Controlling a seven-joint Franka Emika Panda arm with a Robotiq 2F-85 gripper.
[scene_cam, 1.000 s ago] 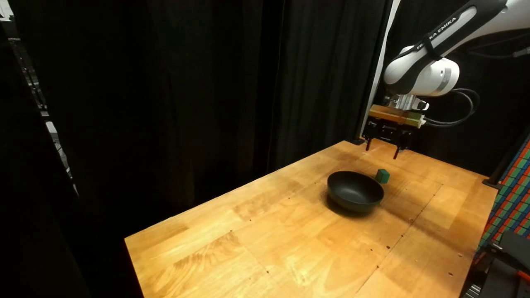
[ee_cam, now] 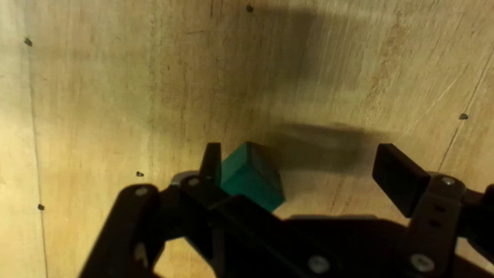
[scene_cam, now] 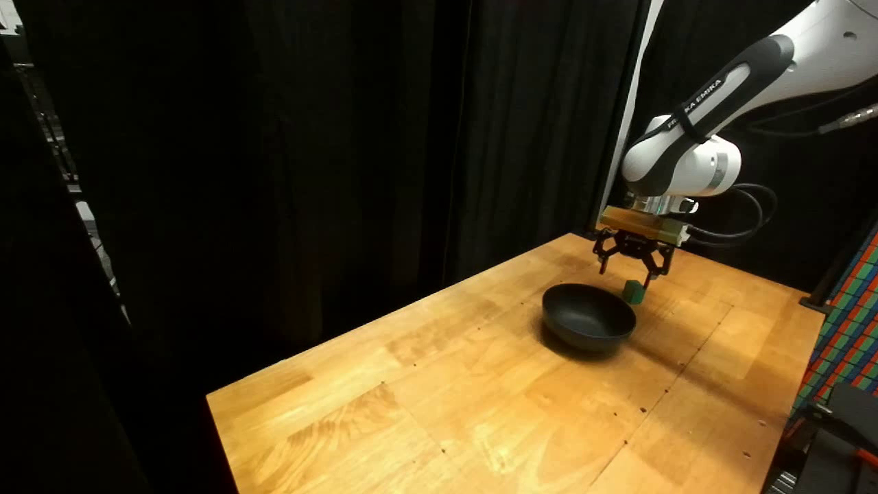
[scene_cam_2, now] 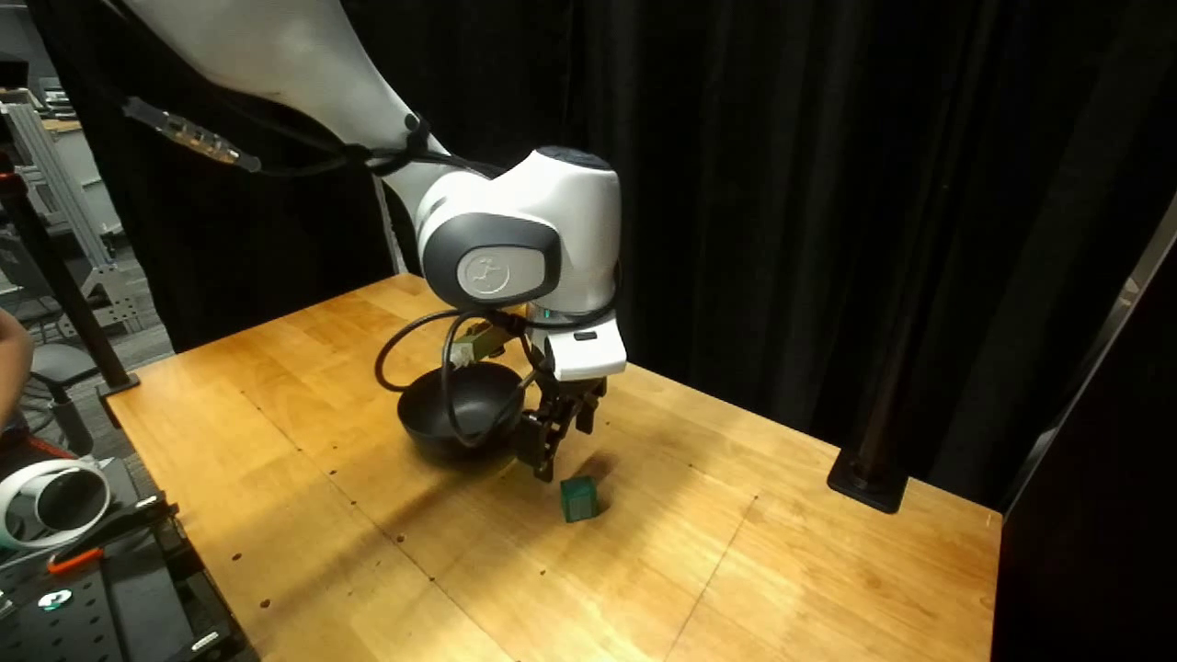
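Note:
A green cube rests on the wooden table close beside a black bowl, which looks empty in exterior view 1. Just above the cube hangs my gripper, open and pointing down, with nothing held. In the wrist view the cube shows near the left finger, which partly covers it; the right finger stands well apart over bare wood. From exterior view 2 the cube sits on the table, a little in front of the gripper.
Bare wooden table stretches wide in front of the bowl. Black curtains hang behind its far edge. A post with a black base stands at the table's edge, and cables loop loosely beside the wrist.
My gripper has come down toward the table and slightly left in exterior view 1, now close over the cube. The cube and bowl have stayed in place.

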